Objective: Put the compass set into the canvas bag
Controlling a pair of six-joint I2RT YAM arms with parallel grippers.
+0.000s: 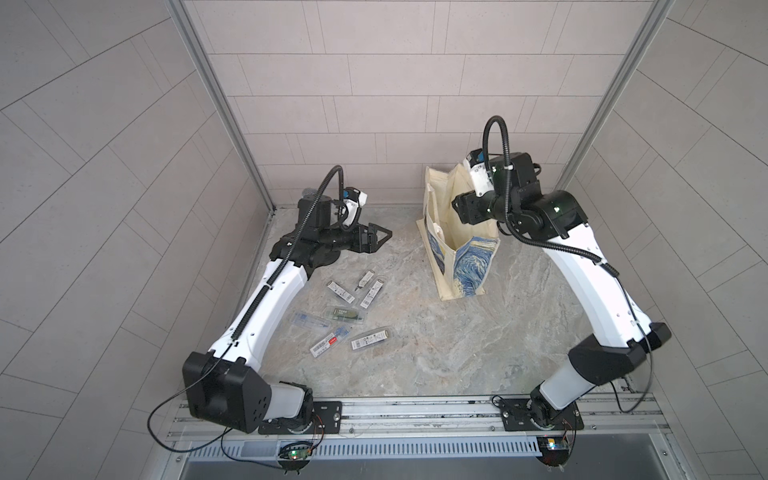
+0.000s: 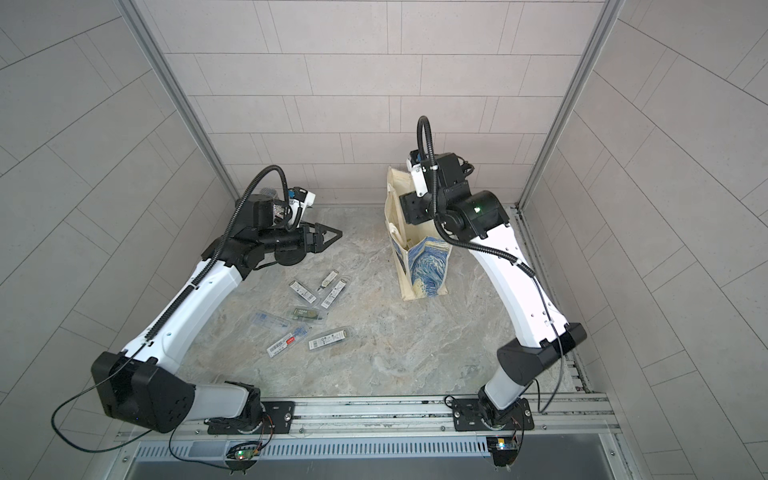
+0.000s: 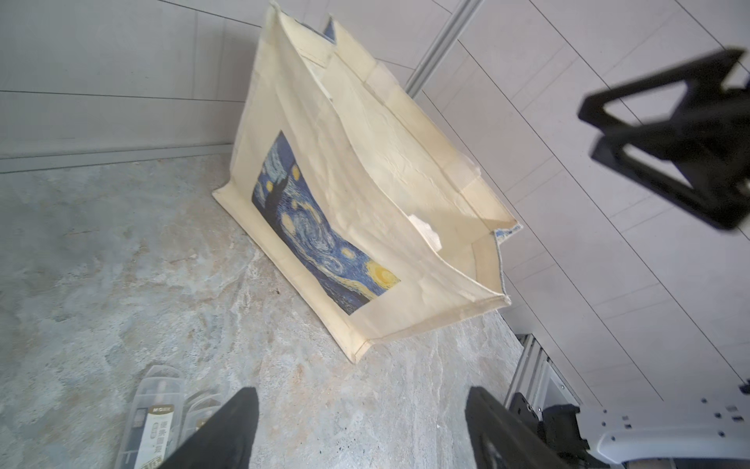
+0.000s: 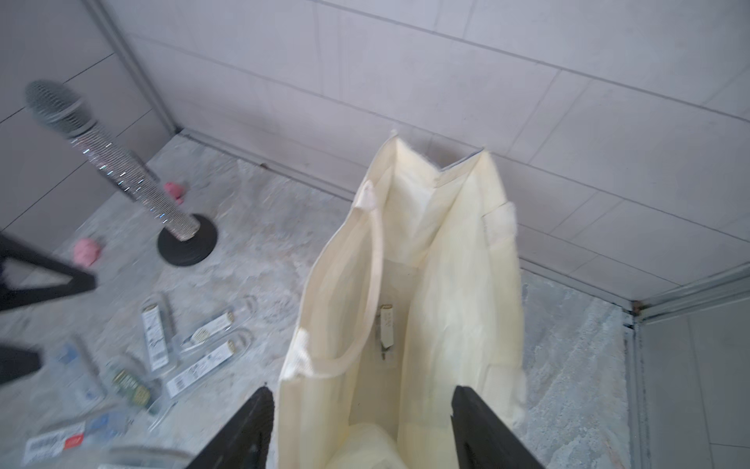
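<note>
The cream canvas bag (image 4: 500, 265) stands upright with its mouth wide, a blue swirling picture on its side. On its floor lies a small clear case with a white label, the compass set (image 4: 386, 326) by its look, though its details are too small to be sure. My right gripper is open above the bag's mouth, nothing between its fingers. Also open and empty, my left gripper (image 1: 387, 234) hangs over the table to the left of the bag, apart from it.
Several clear cases with white labels lie left of centre. A silvery microphone (image 4: 129, 168) on a round black base stands behind the left arm. The table's front right is bare.
</note>
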